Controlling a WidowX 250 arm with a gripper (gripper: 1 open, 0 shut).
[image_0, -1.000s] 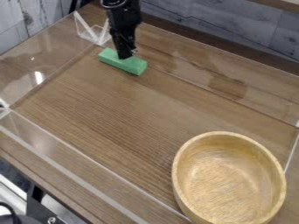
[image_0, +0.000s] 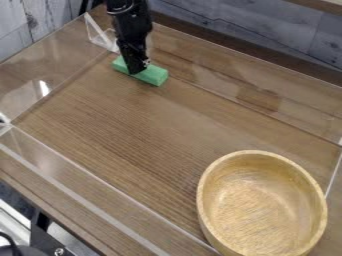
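Observation:
A green rectangular block (image_0: 150, 74) lies on the wooden table at the upper left. My black gripper (image_0: 132, 64) reaches down from the top edge to the block's left end, with its tips at or just over it. Whether the fingers are open or shut is too small to tell.
A large round tan bowl (image_0: 261, 200) occupies the lower right. A grey wall (image_0: 267, 25) runs along the back. The middle and left of the wooden table (image_0: 134, 160) are otherwise clear.
My gripper has moved down onto the left end of the green block, which lies in about the same place.

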